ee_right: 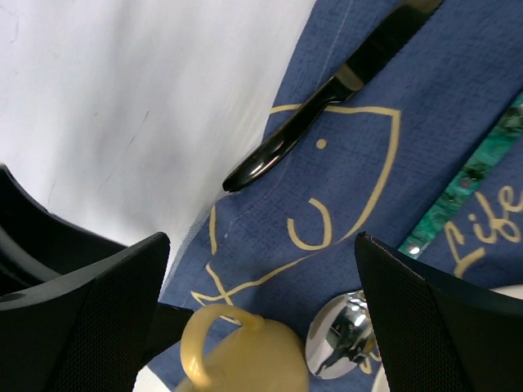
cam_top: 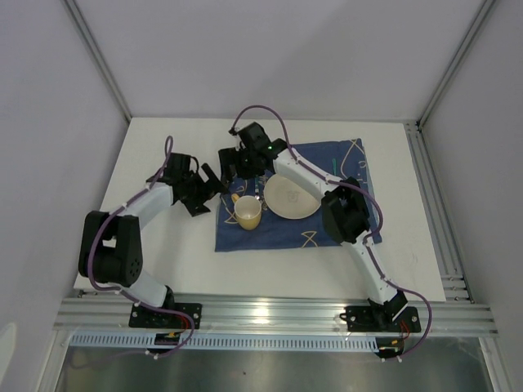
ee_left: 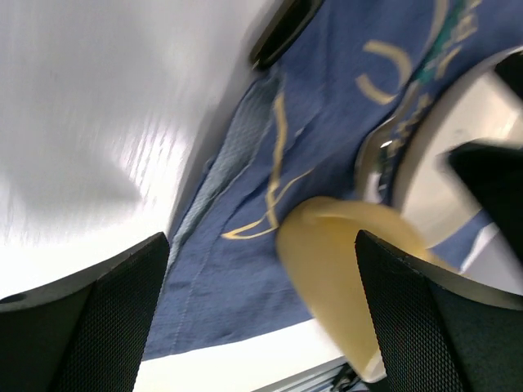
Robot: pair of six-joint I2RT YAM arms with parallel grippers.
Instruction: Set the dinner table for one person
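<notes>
A blue placemat [cam_top: 268, 238] carries a cream plate [cam_top: 292, 198], a yellow mug [cam_top: 248, 214], a green-handled utensil [ee_right: 458, 189] and a spoon [ee_right: 334, 336] beside the mug. A black knife [ee_right: 288, 132] lies along the mat's left edge. My left gripper [cam_top: 207, 187] hangs open left of the mug, which shows between and beyond its fingers in the left wrist view. My right gripper [cam_top: 234, 166] is open over the mat's upper left, near the knife, with nothing held.
The white table [cam_top: 143, 147] is clear left of the mat and along the front. Both arms are close together at the mat's left side.
</notes>
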